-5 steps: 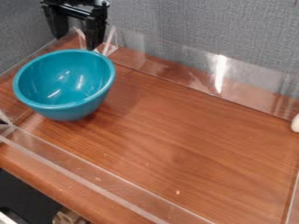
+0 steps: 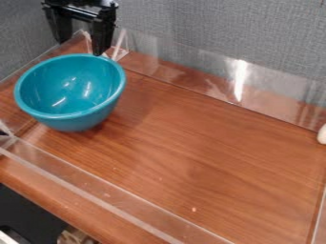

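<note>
A teal bowl (image 2: pixel 71 91) stands upright on the wooden surface (image 2: pixel 192 162) at the left, near the back corner. Above and just behind it, at the top left of the camera view, my black gripper (image 2: pixel 82 38) hangs open with its two fingers apart and nothing visible between them. It is clear of the bowl.
Clear plastic walls (image 2: pixel 242 86) border the surface, with a grey padded wall behind. A small white object (image 2: pixel 321 133) is cut off at the right edge. The middle and right of the surface are free.
My gripper has moved slightly to the left over the last second. The bowl has not visibly moved.
</note>
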